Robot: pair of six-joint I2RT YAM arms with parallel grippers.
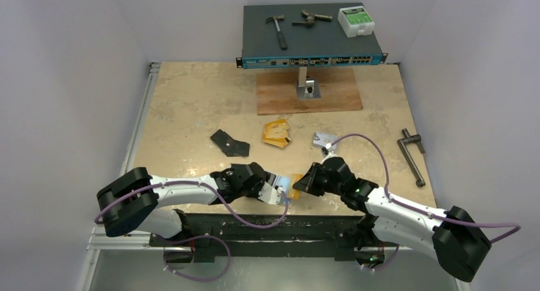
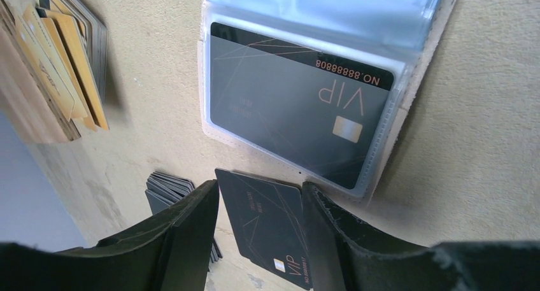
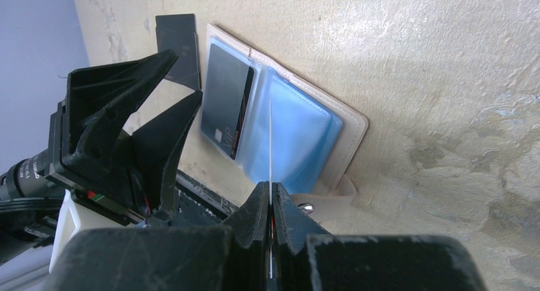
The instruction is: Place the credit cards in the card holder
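The card holder (image 3: pixel 341 149) lies unfolded on the table, with a black VIP card (image 2: pixel 296 100) in one clear sleeve and an adjoining blue sleeve (image 3: pixel 296 122). My right gripper is shut on a gold card (image 1: pixel 295 186), which appears edge-on as a thin line above the blue sleeve in the right wrist view. A loose black card (image 2: pixel 264 221) lies beside the holder. Over it stands my left gripper, part open, its fingers on either side of the card's near edge; it is not clamped on it.
Further back lie fanned black cards (image 1: pixel 230 144), gold cards (image 1: pixel 276 133) and a silver card pile (image 1: pixel 325 140). A grey metal tool (image 1: pixel 412 156) rests at the right edge. The rack shelf (image 1: pixel 296 36) with hammers stands at the back.
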